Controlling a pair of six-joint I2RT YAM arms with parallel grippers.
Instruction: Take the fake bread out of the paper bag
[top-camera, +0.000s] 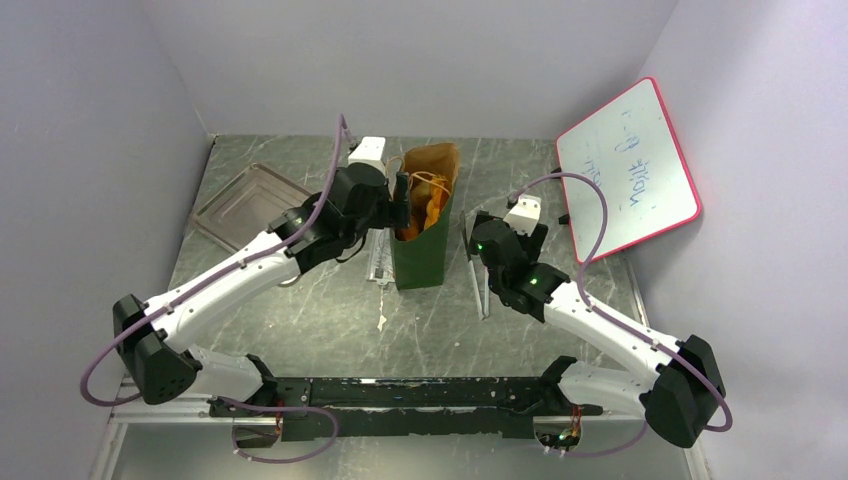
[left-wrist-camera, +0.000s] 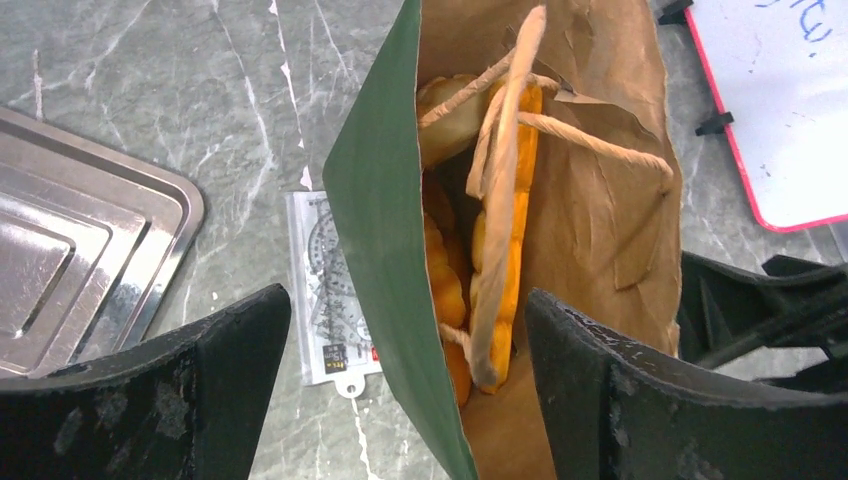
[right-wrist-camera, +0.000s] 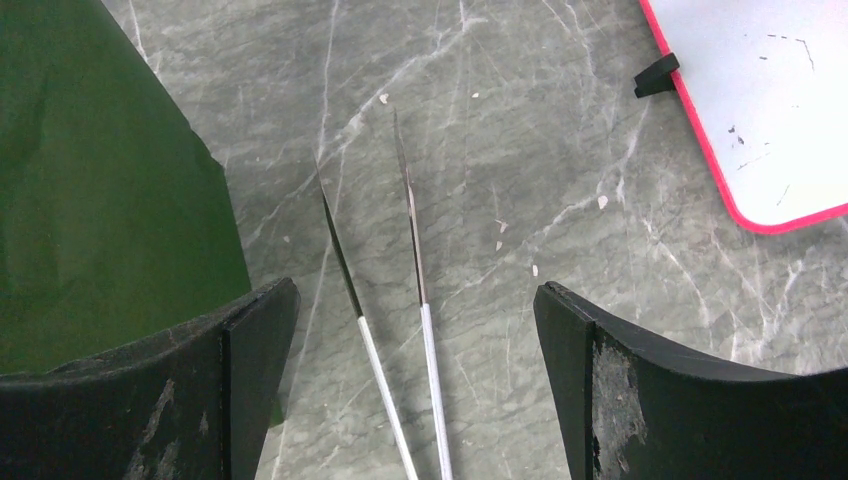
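Observation:
A green paper bag (top-camera: 420, 262) stands upright mid-table, its brown inside and rope handles showing. Inside, orange fake bread (left-wrist-camera: 520, 200) and more bread pieces lie partly under the handles in the left wrist view. My left gripper is open above the bag's opening, fingers apart on either side of the bread and near wall, holding nothing visible. My right gripper stands open right of the bag, over two thin metal-and-white sticks (right-wrist-camera: 433, 380), nothing between its fingers.
A metal tray (left-wrist-camera: 80, 230) lies at the left, a clear ruler-like sheet (left-wrist-camera: 315, 330) beside the bag. A red-rimmed whiteboard (top-camera: 627, 170) leans at the back right. The front of the table is mostly bare.

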